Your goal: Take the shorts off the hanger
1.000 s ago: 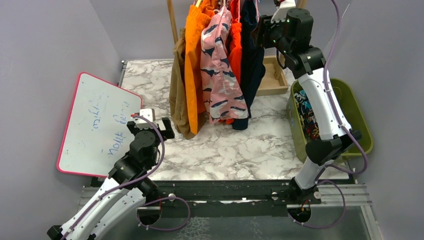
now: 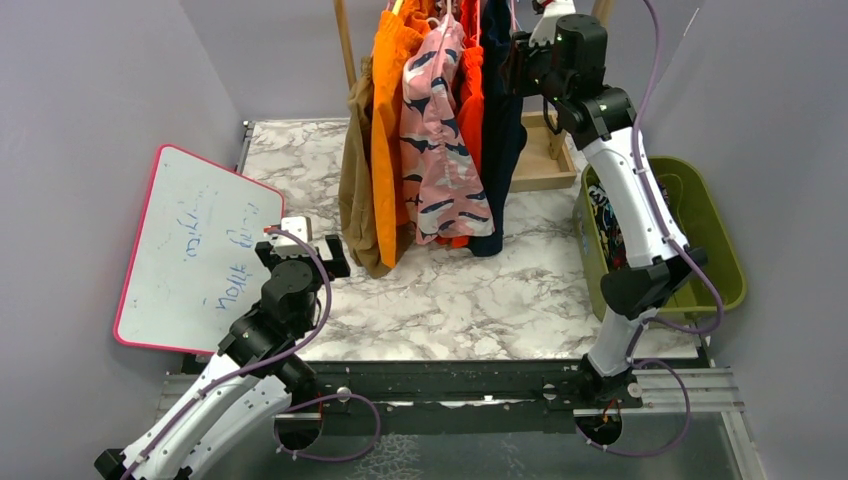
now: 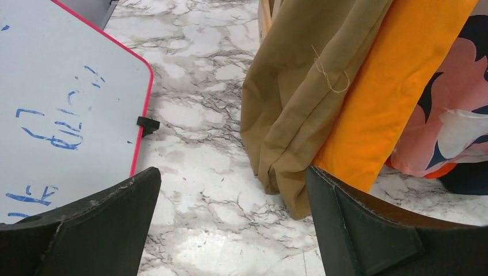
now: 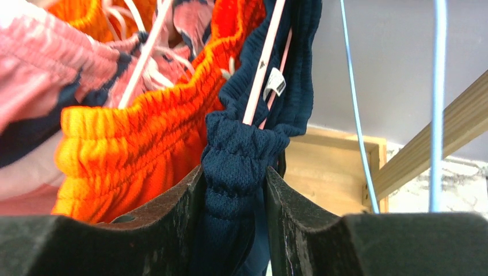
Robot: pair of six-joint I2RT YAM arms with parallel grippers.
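Clothes hang in a row at the top middle: olive (image 2: 355, 170), orange (image 2: 385, 150), pink patterned shorts (image 2: 440, 160), red, and dark navy shorts (image 2: 500, 150) at the right end. In the right wrist view, my right gripper is shut on the navy shorts' gathered waistband (image 4: 241, 149), below a pink hanger (image 4: 259, 75); red and pink garments sit just left of it. My left gripper stands open low at the left, facing the hem of the olive garment (image 3: 293, 98), with nothing between its fingers.
A whiteboard (image 2: 185, 250) lies on the left of the marble table (image 2: 450, 310). A wooden tray (image 2: 545, 175) sits behind the clothes. A green bin (image 2: 720, 250) stands right, under the right arm. Empty hangers (image 4: 437, 115) hang right of the navy shorts. Front middle of the table is clear.
My right gripper and arm have shifted slightly to the left in the top view, with the navy shorts' hem moving a little. The left arm is still.
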